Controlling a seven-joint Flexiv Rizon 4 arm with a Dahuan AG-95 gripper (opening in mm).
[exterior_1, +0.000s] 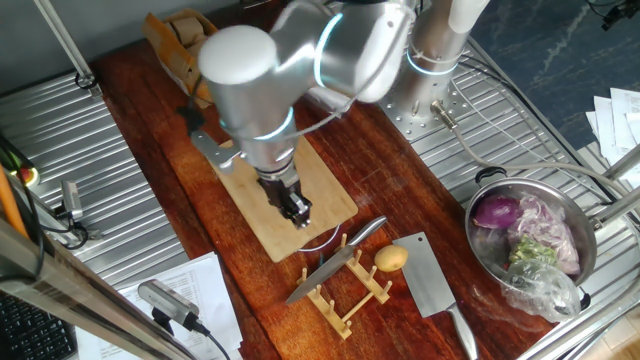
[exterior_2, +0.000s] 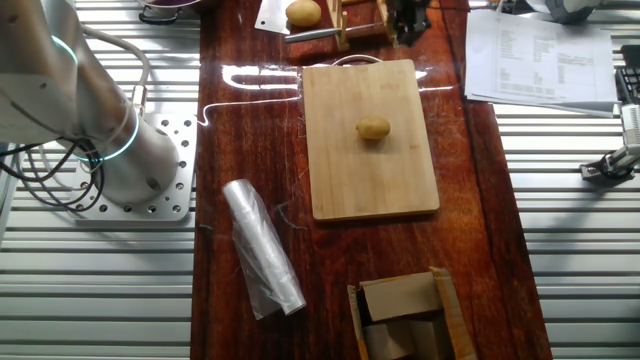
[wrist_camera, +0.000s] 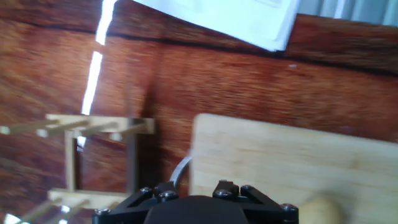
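Above the rack end of the wooden cutting board (exterior_1: 325, 195) hangs my gripper (exterior_1: 300, 220), with nothing visible held in it. The wrist view shows its two black fingertips (wrist_camera: 225, 188) apart, with a clear gap between them. On the board lies a yellow potato (exterior_2: 373, 128), partly visible at the bottom of the wrist view; the arm hides it in exterior view 1. Beyond the board's handle stands a pegged wooden rack (exterior_1: 335, 320), with a knife (exterior_1: 330, 270) lying across it. A second potato (exterior_1: 391, 258) sits between the rack and a cleaver (exterior_1: 428, 280).
A metal pot (exterior_1: 480, 240) holds a purple onion and bagged vegetables. A roll of clear plastic (exterior_2: 262, 245) and an open cardboard box (exterior_2: 452, 305) lie on the other side of the board. Papers (exterior_2: 530, 60) rest along the table edge.
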